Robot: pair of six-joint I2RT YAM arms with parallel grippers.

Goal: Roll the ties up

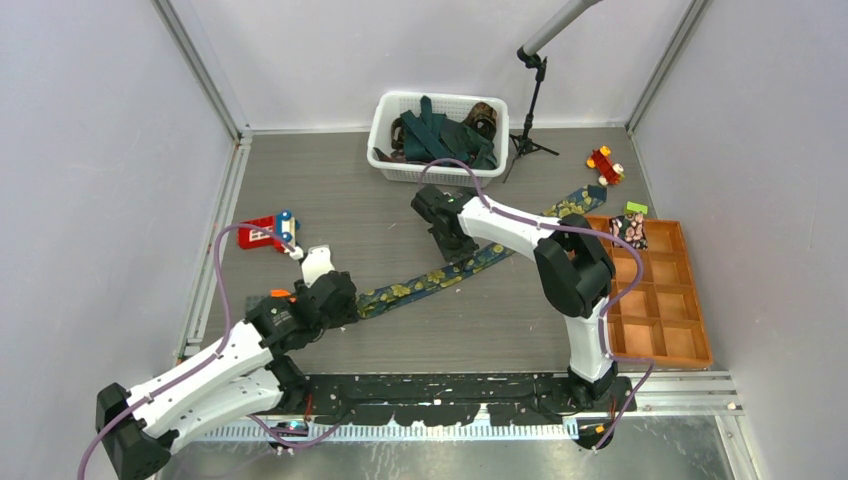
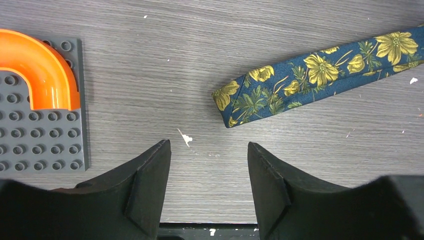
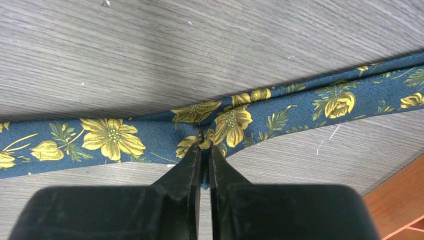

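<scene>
A navy tie with yellow flowers [image 1: 410, 290] lies stretched diagonally across the table, its far tip near the organizer. Around its middle my right gripper is shut on a pinched fold of the cloth, and two layers of the tie [image 3: 300, 95] overlap to the right of the pinch. My left gripper stands open with bare table between its fingers. The near end of the tie [image 2: 240, 102], square and folded, rests just beyond those fingertips, untouched. A rolled floral tie [image 1: 628, 231] sits in a back compartment of the orange organizer [image 1: 706, 357].
At the back, a white basket [image 1: 380, 150] holds more ties. Toys lie around: a red-and-white vehicle [image 1: 262, 233] at left, a red-and-yellow one [image 1: 604, 165] at far right, and a grey brick plate with an orange curve [image 2: 42, 120] beside my left gripper. The front middle is clear.
</scene>
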